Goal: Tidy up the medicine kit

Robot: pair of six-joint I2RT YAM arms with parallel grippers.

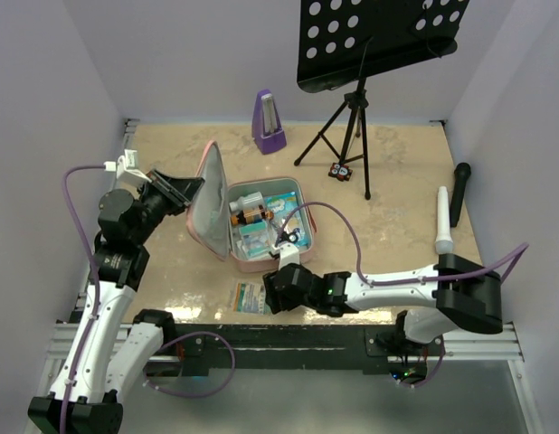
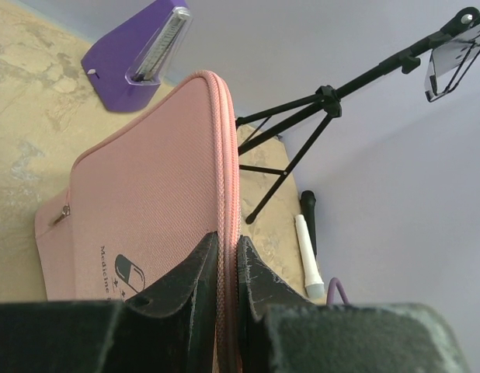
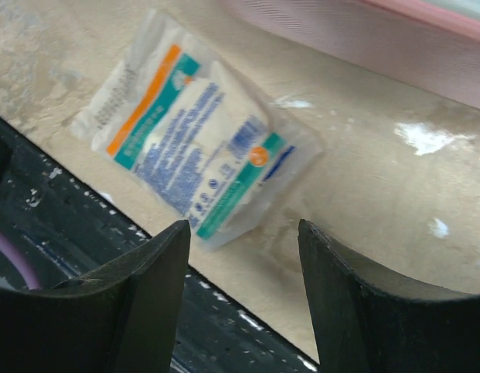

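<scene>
The pink medicine kit (image 1: 255, 266) stands open, holding a white bottle, an amber bottle and blue packets. My left gripper is shut on the edge of its raised lid (image 2: 151, 190), holding it upright at the kit's left. Below the kit, a flat clear packet with orange and teal stripes (image 3: 197, 136) lies on the table near the front edge. My right gripper stands open over the packet's near end, nothing between its fingers.
A purple metronome (image 1: 268, 136) and a music stand (image 1: 365, 163) are at the back. A white tube (image 1: 442, 217) and black microphone lie far right. The table is clear between kit and tube.
</scene>
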